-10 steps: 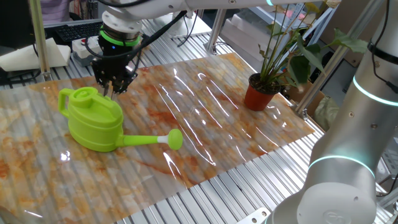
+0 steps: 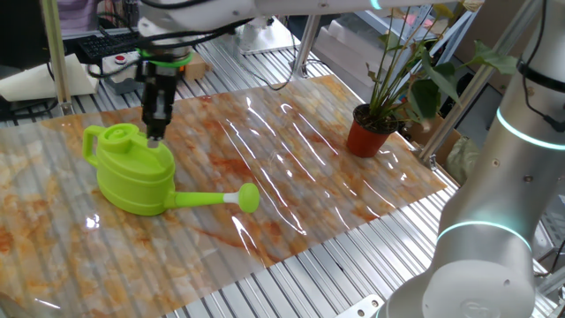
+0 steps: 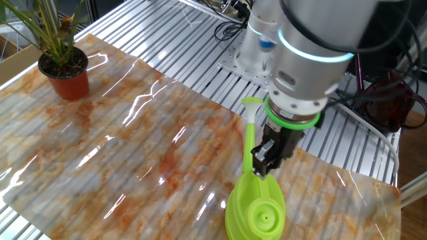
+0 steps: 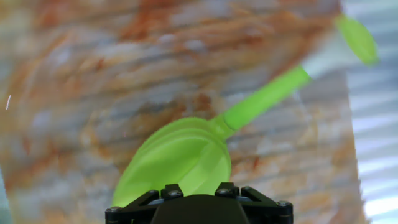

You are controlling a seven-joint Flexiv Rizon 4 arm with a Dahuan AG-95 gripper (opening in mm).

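Note:
A bright green watering can [image 2: 134, 177] stands upright on the marble-patterned sheet [image 2: 291, 177]. Its long spout with a pale neck and green rose [image 2: 249, 198] points right in exterior view 1. Over the can's body, near the spout side, hangs my gripper [image 2: 154, 141], pointing down. In exterior view 2 the gripper [image 3: 259, 161] shows beside the spout and above the can's front [image 3: 255, 210]. The wrist view has the can [image 4: 180, 158] below the gripper, whose fingers stand apart with nothing between them. Contact with the can cannot be made out.
A potted plant in a reddish-brown pot [image 2: 371, 134] stands at the sheet's far right corner in exterior view 1. Between pot and can the sheet is clear. The ribbed metal table [image 2: 309, 269] shows past the sheet's edges. A dark red kettle-like object [image 3: 387, 100] sits near the base.
The gripper has turned about its axis and now shows a narrower side in exterior view 1, staying above the can. The watering can and plant have not moved.

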